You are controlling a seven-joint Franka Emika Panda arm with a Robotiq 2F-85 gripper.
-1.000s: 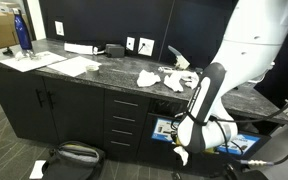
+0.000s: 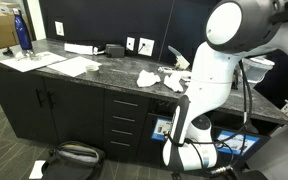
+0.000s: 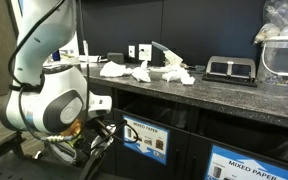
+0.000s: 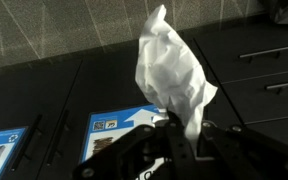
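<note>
A crumpled white tissue or piece of paper (image 4: 174, 75) stands up from my gripper in the wrist view. My gripper is shut on its lower end, and the dark fingers are partly covered by it. Low in front of the dark cabinets, below counter height, is the white wrist of the arm (image 2: 191, 148). Neither exterior view shows the held piece clearly. More crumpled white pieces (image 3: 141, 74) lie on the counter (image 3: 209, 91).
Blue-and-white "MIXED PAPER" signs (image 3: 145, 140) mark the cabinet fronts beside the arm. A metal hole punch (image 3: 231, 69) and a clear bucket (image 3: 283, 60) stand on the counter. A black bag (image 2: 74, 162) lies on the floor to the left.
The arm has swung lower and its wrist has turned since a second ago. The white piece that hung below the gripper is now hidden in exterior view 1.
</note>
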